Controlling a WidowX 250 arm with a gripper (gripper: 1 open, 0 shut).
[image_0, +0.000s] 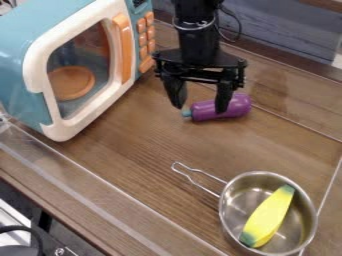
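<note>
My gripper hangs open just beside a toy microwave, its fingers spread above the wooden counter. A purple eggplant lies on the counter behind and between the fingers as seen from the camera; whether they touch it is unclear. A yellow banana with green tips rests inside a metal pot with a long wire handle at the lower right.
The blue-and-white microwave with orange panel and a closed clear door fills the upper left. The middle of the counter is clear. A wall runs along the back.
</note>
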